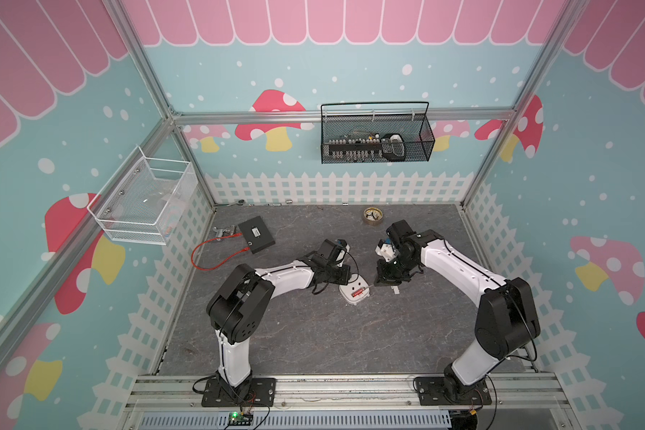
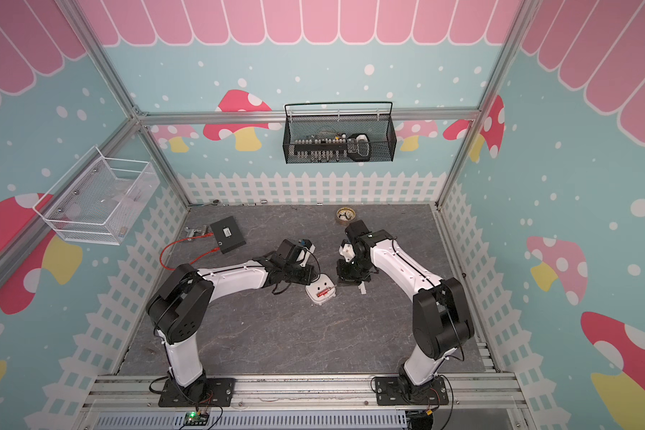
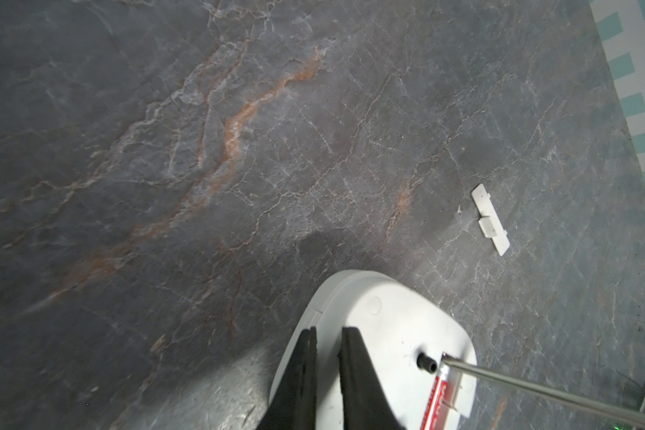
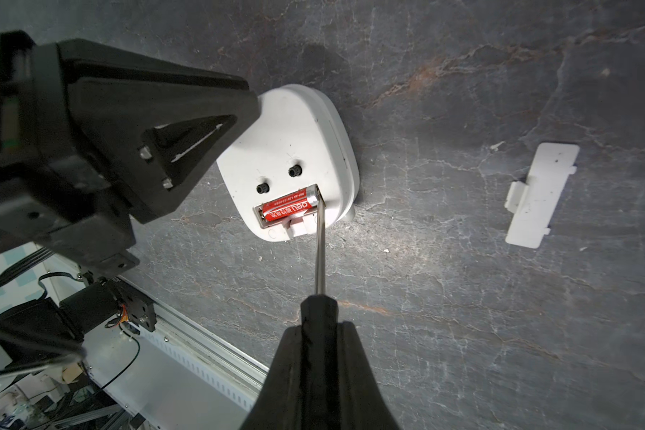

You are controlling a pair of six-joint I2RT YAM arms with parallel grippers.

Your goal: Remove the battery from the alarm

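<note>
The white alarm (image 4: 308,136) is held up off the table, battery compartment up, with the red battery (image 4: 283,209) in it and two black knobs beside that. My left gripper is shut on the alarm's rounded end. My right gripper is shut on a screwdriver (image 4: 320,265), whose tip reaches into the compartment at the battery's silver end. A loose white battery cover (image 4: 541,197) lies apart on the table, to the alarm's right in the right wrist view.
A round bowl (image 1: 372,220) stands at the back. A dark box (image 1: 261,236) with a red cable lies back left. Wire baskets hang on the walls. The front middle of the table is clear.
</note>
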